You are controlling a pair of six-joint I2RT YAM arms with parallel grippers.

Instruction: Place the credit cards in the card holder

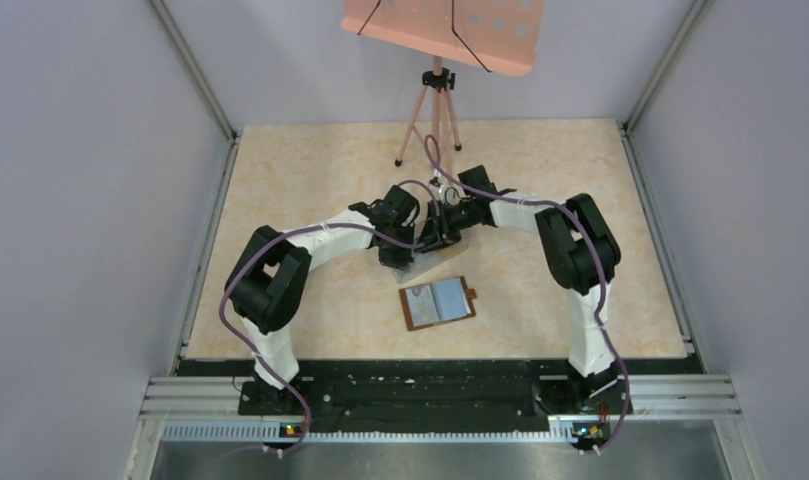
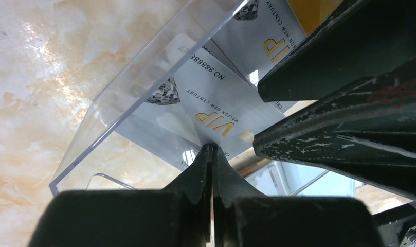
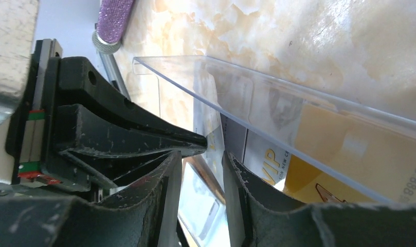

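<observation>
In the left wrist view, a silver VIP card [image 2: 195, 85] lies over other silver cards in the clear tray [image 2: 113, 110]. My left gripper is shut, its tips at that card's near edge. Whether the card is pinched between them cannot be told. In the right wrist view, a pale card [image 3: 212, 131] beside the left fingertips looks tilted. My right gripper stands part open over the tray, with no card seen between its fingers. The brown-edged card holder [image 1: 467, 317] lies open in front of the tray, a silver card in its left side.
A gold card [image 3: 319, 182] lies farther along in the tray. The tray's raised clear wall [image 3: 293, 110] stands close to both grippers, which are almost touching each other. Behind them stands a pink tripod [image 1: 438, 125]. Table space on the right side is free; a purple microphone lies on the left.
</observation>
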